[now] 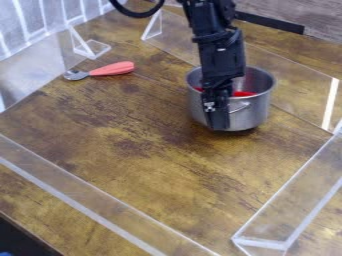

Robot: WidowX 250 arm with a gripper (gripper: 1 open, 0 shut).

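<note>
A steel pot [250, 112] stands on the wooden table, right of centre, with something red [243, 94] inside it. My black gripper [214, 103] reaches down from the top over the pot's near-left side, its tips at the pot wall. It looks closed on the pot's rim or wall, though the fingertips are dark and hard to make out.
A utensil with a red handle [112, 69] lies at the upper left. Clear plastic barriers [287, 233] line the table's edges. The table [114, 150] is bare in the front and left middle.
</note>
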